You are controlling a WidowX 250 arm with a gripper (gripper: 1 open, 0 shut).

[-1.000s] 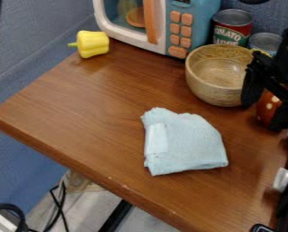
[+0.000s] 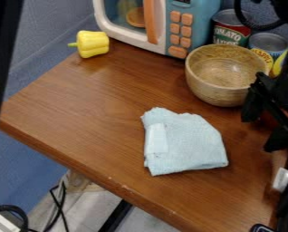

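Note:
At the right edge of the view, the black gripper (image 2: 265, 113) hangs beside a wooden bowl (image 2: 216, 86), low over the table; whether its fingers are open or closed is unclear, and a reddish round object behind it is mostly hidden. A folded pale blue cloth (image 2: 183, 149) lies on the wooden table (image 2: 86, 118), left of and below the gripper.
A toy microwave (image 2: 158, 23) stands at the back with a tomato can (image 2: 230, 34) and another can (image 2: 266, 50) to its right. A yellow pepper (image 2: 91, 43) lies at the back left. The left of the table is otherwise clear.
The gripper has shifted slightly right and downward beside the bowl, and the reddish object behind it is now more hidden. The cloth and bowl are unchanged.

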